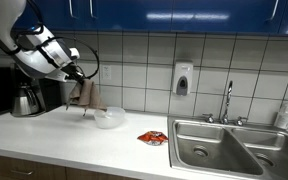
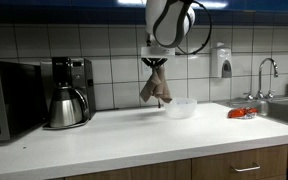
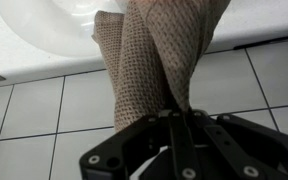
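A brown cloth [image 1: 87, 95] hangs from my gripper [image 1: 81, 78], which is shut on it above the counter. In the second exterior view the cloth [image 2: 156, 86] dangles in folds below the gripper [image 2: 154, 62], to the left of a white bowl [image 2: 181, 108]. The wrist view has the cloth [image 3: 149, 60] bunched at the fingers, hiding their tips; part of the bowl [image 3: 54, 20] shows beyond it. In the first exterior view the bowl [image 1: 110, 118] stands on the counter just right of the cloth's lower end.
A red packet [image 1: 152, 137] lies on the white counter [image 1: 94, 148], left of the double sink [image 1: 209, 148]. A coffee maker [image 2: 69, 95] stands at the back left. The front of the counter is clear.
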